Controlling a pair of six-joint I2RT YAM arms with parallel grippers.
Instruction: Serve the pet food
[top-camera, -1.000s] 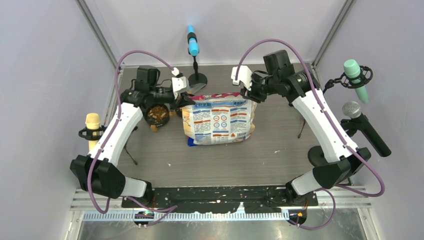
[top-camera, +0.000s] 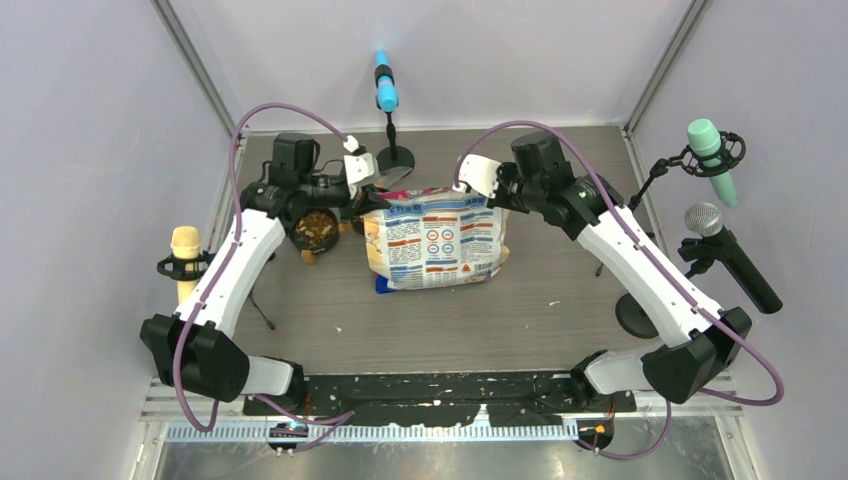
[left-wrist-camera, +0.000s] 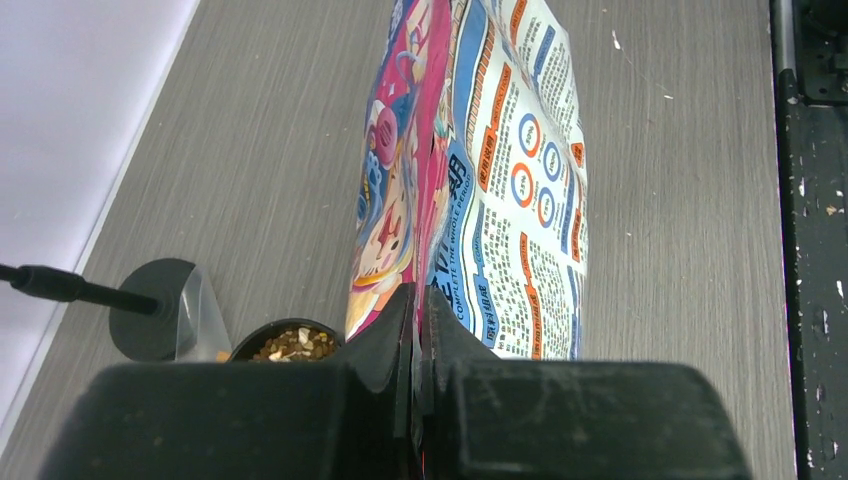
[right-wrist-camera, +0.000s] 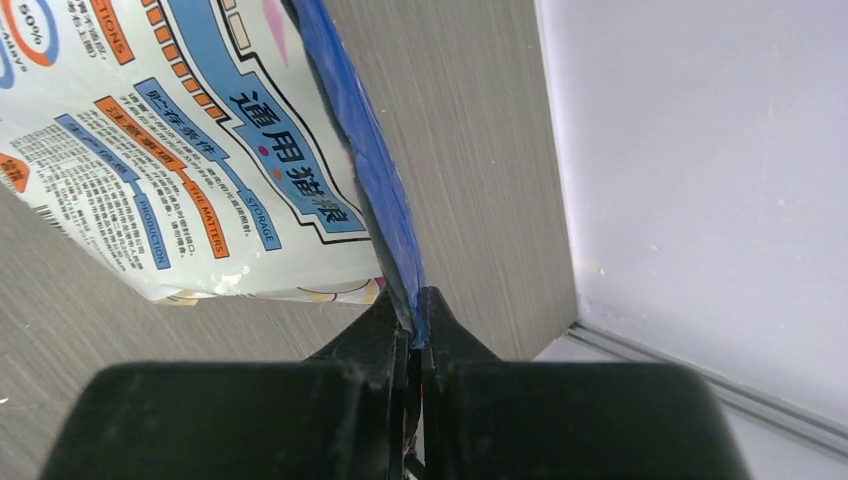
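A printed pet food bag lies in the middle of the table, its long top edge toward the back. My left gripper is shut on the pink top edge at the bag's left end. My right gripper is shut on the blue edge of the bag at its right end. Left of the bag, a black bowl holds brown kibble; in the left wrist view the bowl is partly hidden by the gripper.
A black stand with a blue cylinder and a clear scoop-like piece is behind the bag. Microphone-like devices on stands flank the table on both sides. The table's front is clear.
My right arm has moved slightly left and toward the front, its gripper staying at the bag's right end. The left arm and bag look almost unchanged.
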